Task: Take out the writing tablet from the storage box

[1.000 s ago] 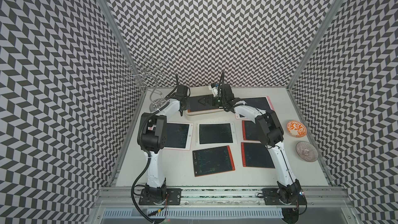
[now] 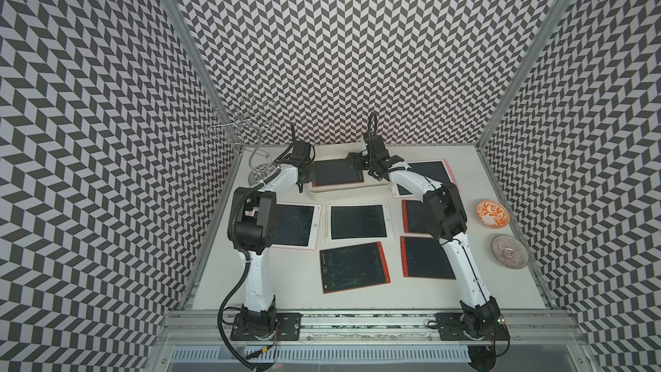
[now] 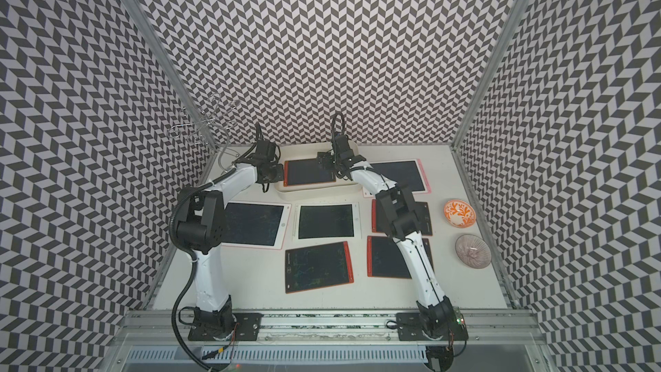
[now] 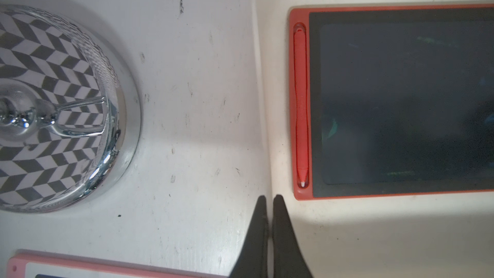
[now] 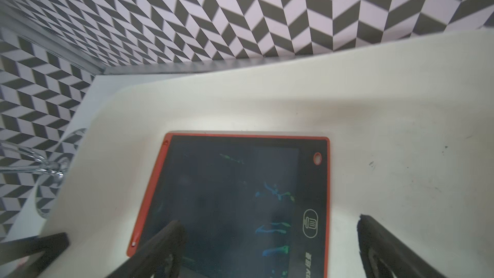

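Observation:
The writing tablet (image 5: 226, 200), dark-screened with a red frame, lies flat inside the cream storage box (image 5: 401, 170) at the back of the table. From the left wrist view, the pen edge of the tablet (image 4: 391, 103) faces the box's left wall. My left gripper is shut over that wall, beside the tablet's corner, with nothing showing between its fingers. Above the tablet's right part hangs my right gripper, its fingers wide apart with one on each side of the tablet's right end and no grip on it. Whether they touch it cannot be told.
A chrome-based wire rack (image 2: 258, 137) stands left of the box. Several other tablets lie in front, among them a white one (image 2: 358, 221). A pink-framed tablet (image 2: 427, 175) sits right of the box. Two bowls, orange (image 2: 492, 213) and brownish (image 2: 509, 252), are at the right edge.
My right gripper has turned and shifted slightly right over the tablet. The left arm stays in place, and the tablet looks unmoved in the box.

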